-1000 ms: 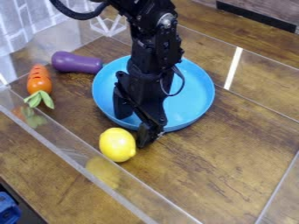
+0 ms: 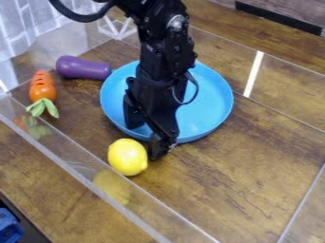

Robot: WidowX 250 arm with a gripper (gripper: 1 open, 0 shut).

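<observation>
My black gripper (image 2: pixel 150 128) hangs over the blue bowl (image 2: pixel 212 102), its lower end at the bowl's near side, just above and behind a yellow lemon-shaped object (image 2: pixel 127 157). Its fingers are dark against shadow, and their exact spread is hard to make out. Nothing is visibly held.
An orange carrot (image 2: pixel 42 87) with green leaves and a purple eggplant (image 2: pixel 83 67) lie left of the bowl. A clear plastic edge crosses the lower left, with a blue item (image 2: pixel 7 228) in the corner. The wooden surface at right is clear.
</observation>
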